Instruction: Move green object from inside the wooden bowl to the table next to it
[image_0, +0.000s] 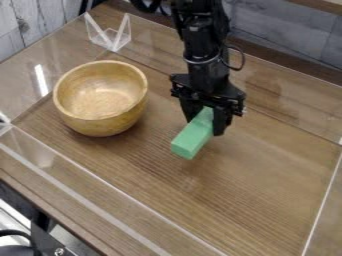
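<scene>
The green object (194, 135), a slim block, is tilted beneath my black gripper (206, 112), to the right of the wooden bowl. My fingers are shut on its upper end. Its lower end is near the table surface; whether it touches I cannot tell. The wooden bowl (67, 99), round and tan, stands at the left, and its visible inside is empty.
The wooden table (247, 190) is clear to the right and in front. A clear acrylic stand (110, 33) is at the back left. Dark cables lie at the lower left corner.
</scene>
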